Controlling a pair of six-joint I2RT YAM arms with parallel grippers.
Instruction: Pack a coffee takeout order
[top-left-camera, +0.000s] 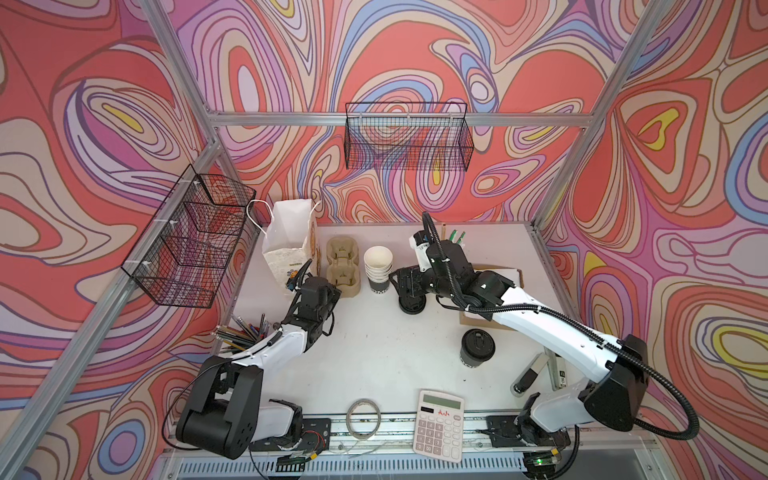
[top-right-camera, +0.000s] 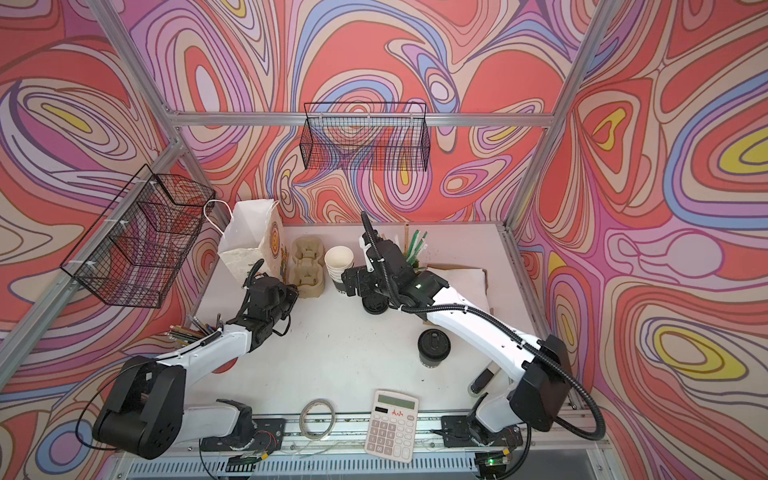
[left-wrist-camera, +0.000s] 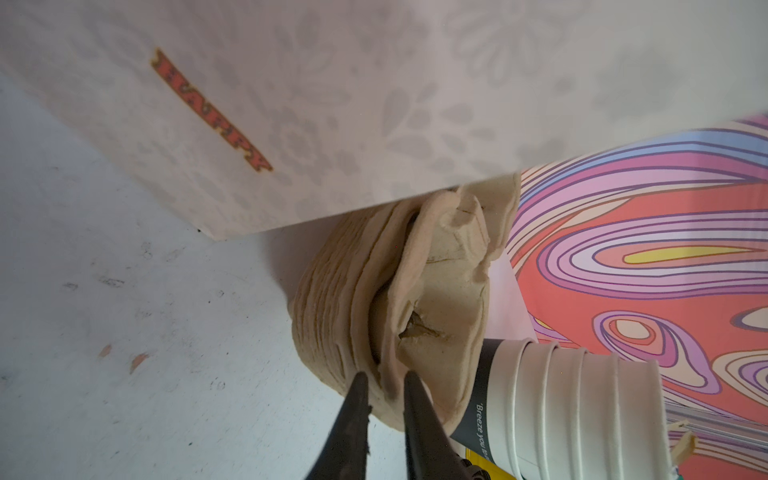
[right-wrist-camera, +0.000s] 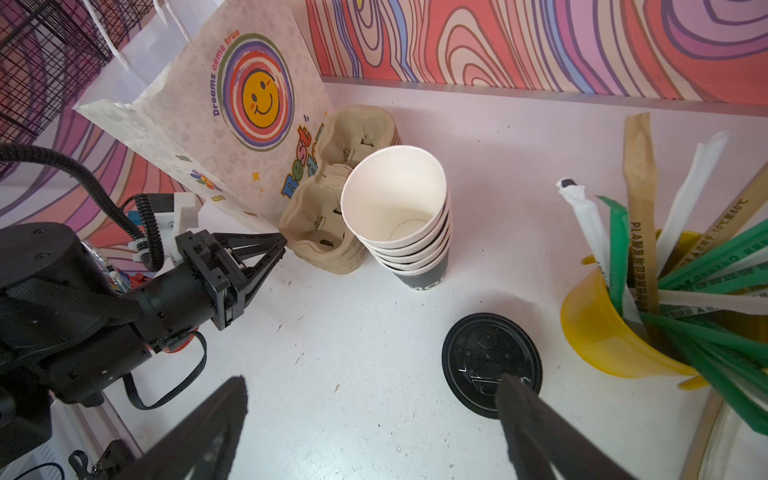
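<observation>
A stack of brown pulp cup carriers stands beside the white paper bag at the back left. My left gripper is at the stack's near edge, its fingers a narrow gap apart. The top carrier's rim shows behind that gap; whether it lies between the fingertips I cannot tell. In the right wrist view, nested paper cups stand right of the carriers. A black lid lies in front of the cups. Over the table my right gripper is wide open and empty. A lidded cup stands at front right.
A yellow holder with wrapped straws stands at the back right, by a cardboard box. A calculator lies at the front edge. Pens stand at the left. The table's middle is clear.
</observation>
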